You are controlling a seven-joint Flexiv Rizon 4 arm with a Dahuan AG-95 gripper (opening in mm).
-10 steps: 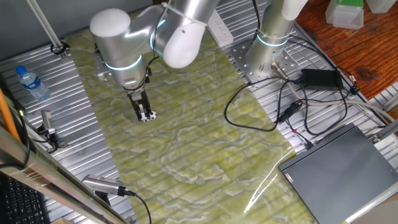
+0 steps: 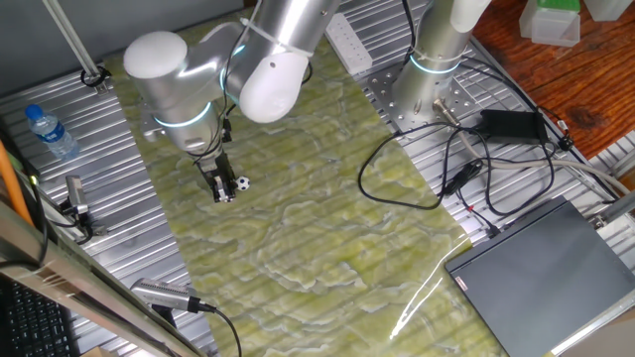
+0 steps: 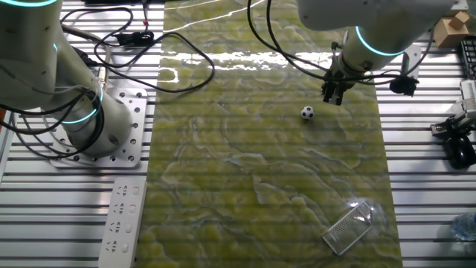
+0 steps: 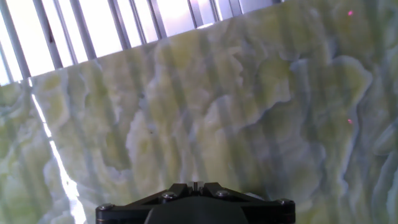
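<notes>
A small black-and-white ball [image 2: 244,183] [image 3: 307,112], patterned like a football, rests on the green marbled mat [image 2: 298,248]. Just beside it in exterior view 1 is my gripper [image 2: 225,197], pointing down and a little to the ball's left. Exterior view 2 shows a gap between the ball and the gripper [image 3: 332,100]. In the wrist view the gripper is shut, its fingertips together and nothing visible between them. A pale sliver shows behind the right finger there; I cannot tell whether it is the ball.
A clear, flat grater-like object [image 3: 348,229] lies on the mat near its edge. Black cables [image 2: 402,203] loop onto the mat by the arm's base. Around it are a power strip [image 3: 123,223], a laptop [image 2: 546,278] and a water bottle [image 2: 52,132]. Most of the mat is clear.
In exterior view 1 the arm has shifted left and the fingertips slightly down the picture. A second ago the gripper overlapped the ball; now the ball shows clear at its right, almost unmoved.
</notes>
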